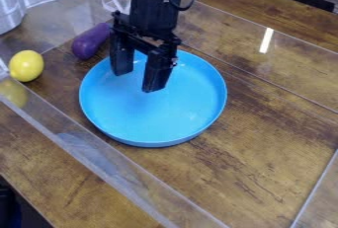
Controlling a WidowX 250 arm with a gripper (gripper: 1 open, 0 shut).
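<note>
My black gripper (142, 66) hangs open over the blue plate (152, 114), its two fingers spread apart above the plate's back half. I see nothing held between them. The plate's middle and front are bare; the part behind the gripper is hidden.
A purple eggplant-like object (90, 40) lies behind the plate at the left. A yellow lemon-like object (26, 66) sits at the far left. A clear barrier runs along the lower left. The wooden table (271, 123) is clear on the right.
</note>
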